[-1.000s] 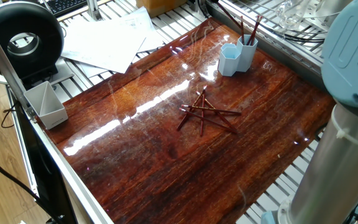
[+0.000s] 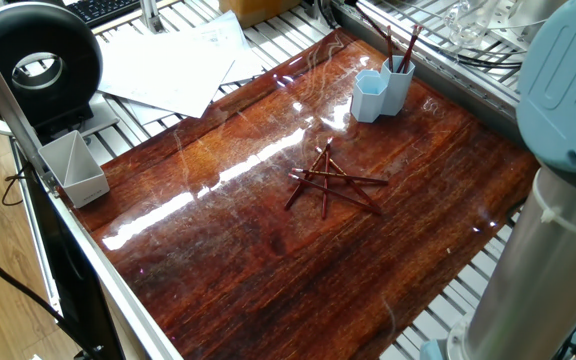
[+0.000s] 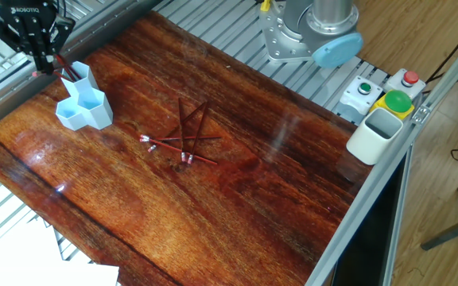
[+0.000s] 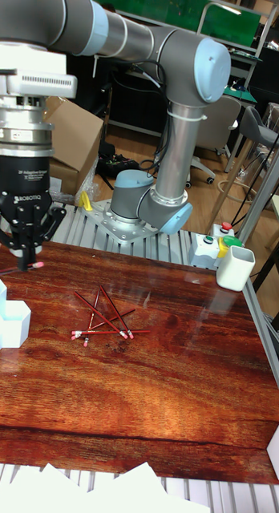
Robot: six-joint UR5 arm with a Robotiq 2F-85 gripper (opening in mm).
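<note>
My gripper (image 4: 27,261) is shut on a dark red pencil, whose pink eraser end (image 4: 37,265) sticks out beside the fingertips in exterior view 3. In exterior view 2 the gripper (image 3: 44,70) hangs at the upper left, by the back of the light blue holder made of joined hexagonal cups (image 3: 71,117). Pencils (image 2: 404,50) stand in one cup of this holder (image 2: 369,105); the front cups look empty in exterior view 2. Several dark red pencils (image 3: 183,137) lie crossed in a loose pile on the wooden tabletop (image 3: 237,214).
A white open box (image 3: 374,137) stands at one table edge near the button boxes (image 3: 364,89). Another white container (image 2: 75,172) sits at the left edge in exterior view 1. Paper sheets (image 2: 168,75) lie beyond the tabletop. Much of the wood around the pile is bare.
The held pencil, at the top of exterior view 1, has shifted slightly. The pile and the holder have stayed in place.
</note>
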